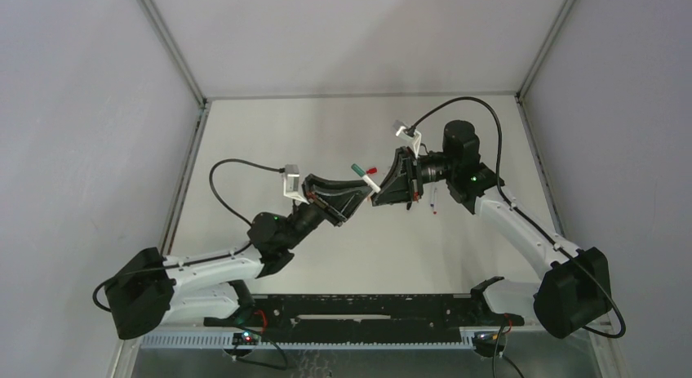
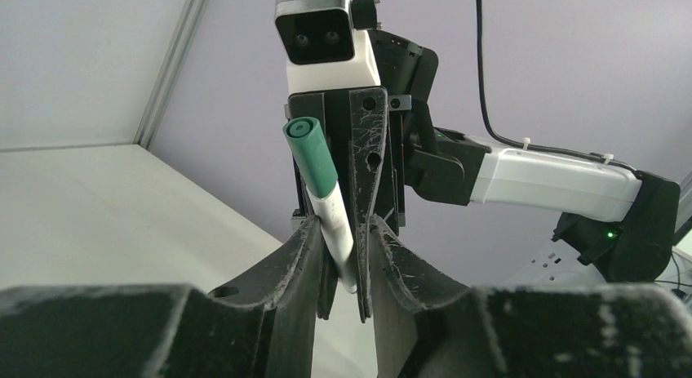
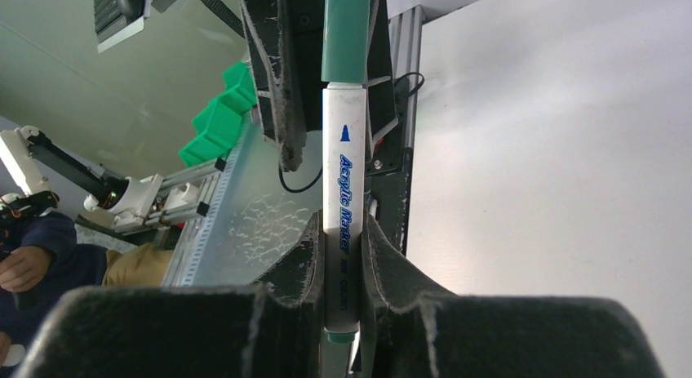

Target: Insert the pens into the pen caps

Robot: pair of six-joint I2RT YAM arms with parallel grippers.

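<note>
A white acrylic marker with a green cap (image 1: 365,178) is held upright-tilted in the middle. In the right wrist view its white barrel (image 3: 343,206) sits between the fingers of my right gripper, which is shut on it, with the green cap (image 3: 345,31) at the top. My left gripper (image 1: 355,200) is just beside the marker; in the left wrist view its fingertips (image 2: 306,247) reach to either side of the view's middle, near the white barrel. Whether they touch or grip it is unclear. A small red piece (image 1: 372,170) lies on the table behind.
The white table (image 1: 245,133) is mostly clear. A few pens (image 1: 434,202) lie partly behind the right arm. Walls border both sides; outside the table, the right wrist view shows green bins (image 3: 220,121) and a person.
</note>
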